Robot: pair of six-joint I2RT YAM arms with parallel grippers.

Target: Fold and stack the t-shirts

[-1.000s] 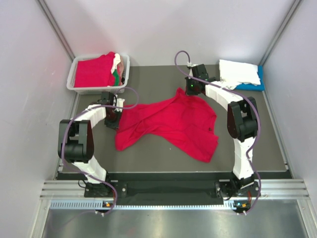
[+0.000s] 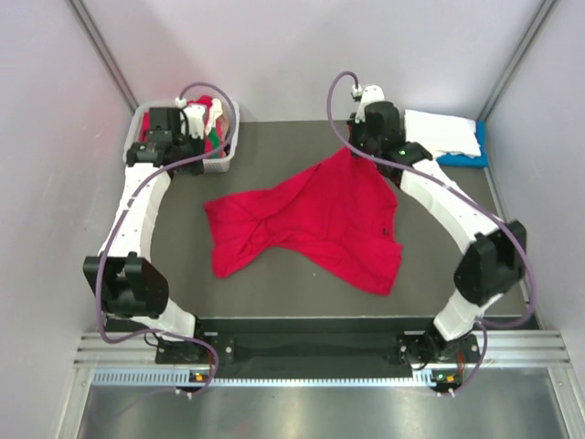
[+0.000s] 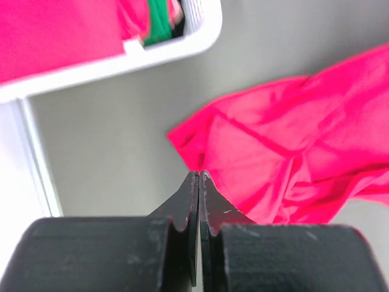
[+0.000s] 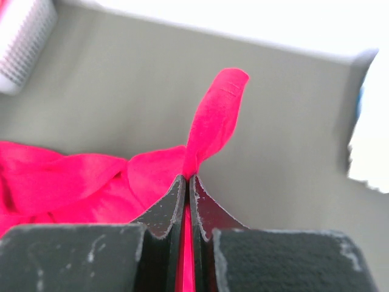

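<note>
A crumpled red t-shirt (image 2: 311, 218) lies across the middle of the table, its upper right part drawn up toward my right gripper (image 2: 353, 137). In the right wrist view that gripper is shut on the red cloth, and a flap of the shirt (image 4: 213, 118) sticks out beyond its fingertips. My left gripper (image 2: 196, 166) hangs beside the front right corner of the basket, to the left of the shirt. The left wrist view shows its fingers (image 3: 206, 194) closed together with nothing between them, above the table and the shirt's left end (image 3: 255, 152).
At the back left stands a white basket (image 2: 236, 137) with red, white and green cloth in it. A folded white stack (image 2: 441, 133) rests on a blue thing (image 2: 466, 160) at the back right. Bare table (image 2: 274, 302) shows in front of the shirt.
My left gripper has left the shirt's left edge and moved back and left, toward the basket. The right gripper has moved back and up, drawing the shirt's upper corner with it.
</note>
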